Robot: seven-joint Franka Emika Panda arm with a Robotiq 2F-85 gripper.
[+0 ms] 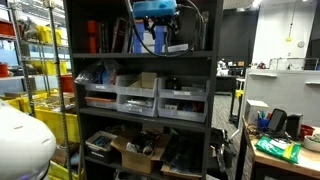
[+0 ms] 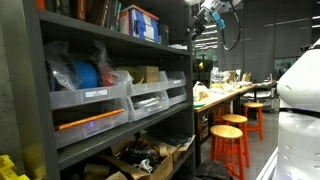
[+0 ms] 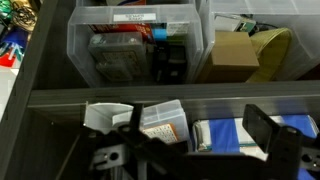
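Note:
My gripper stands open in the wrist view, with nothing held between its dark fingers. Behind the gap are a small clear box point(image 3: 165, 122) and a blue-and-white item point(image 3: 230, 135) on the upper shelf, partly covered by the gripper. Clear plastic bins fill the other side of the shelf edge point(image 3: 200, 96) in that view. One bin point(image 3: 75, 45) has small dark boxes in it, and its neighbour holds a brown carton point(image 3: 230, 57). In exterior view 1 the arm point(image 1: 153, 7) reaches in front of the top shelf; its fingertips are too small to make out.
Books point(image 1: 118, 35) stand on the upper shelf. Stacked clear bins point(image 1: 183, 105) fill the middle shelf, with a cardboard box point(image 1: 137, 157) of dark items below. A wooden table point(image 1: 282, 160) with a green packet point(image 1: 278, 149) is at right.

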